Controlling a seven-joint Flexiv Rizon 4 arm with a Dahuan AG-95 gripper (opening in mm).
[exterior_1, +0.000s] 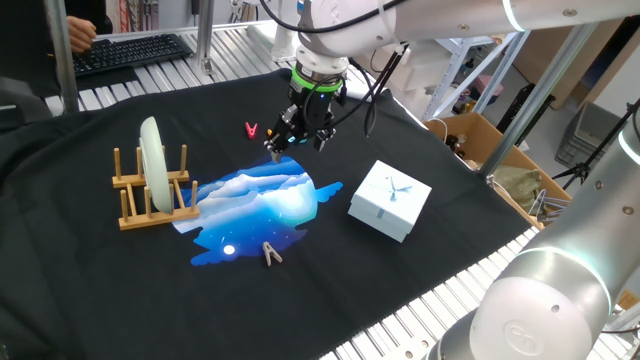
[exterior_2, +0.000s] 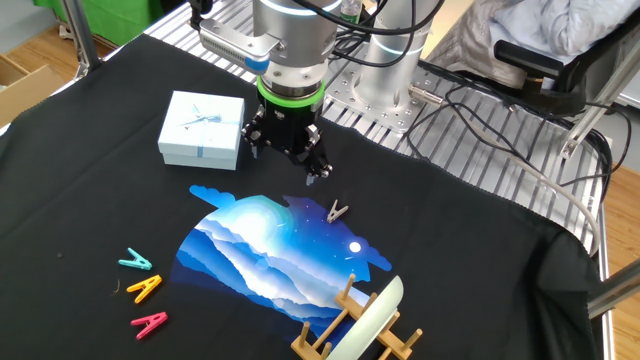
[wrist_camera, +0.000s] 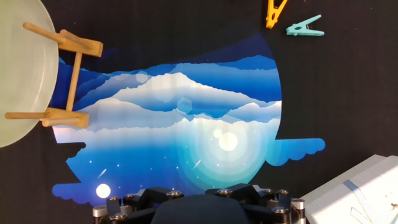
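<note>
My gripper (exterior_2: 283, 165) hangs above the table, its fingers spread wide apart with nothing between them. Below it lies a flat blue mountain-scene mat (wrist_camera: 155, 130). A pale green plate (exterior_1: 154, 165) stands on edge in a wooden rack (exterior_1: 160, 220) beside the mat. On the other side sits a closed white gift box (exterior_1: 390, 198) with a light blue bow. A grey clothespin (exterior_2: 337, 211) rests at the mat's edge. Away from it, on the black cloth, are a teal clothespin (exterior_2: 135, 260), a yellow clothespin (exterior_2: 145, 288) and a red clothespin (exterior_2: 149, 324).
Black cloth (exterior_1: 80, 280) covers the table, with broad free room around the objects. Metal slats (exterior_2: 510, 160) show along the table's edge by the arm's base. A person's hand (exterior_1: 82, 34) is near a keyboard (exterior_1: 130, 52) beyond the cloth.
</note>
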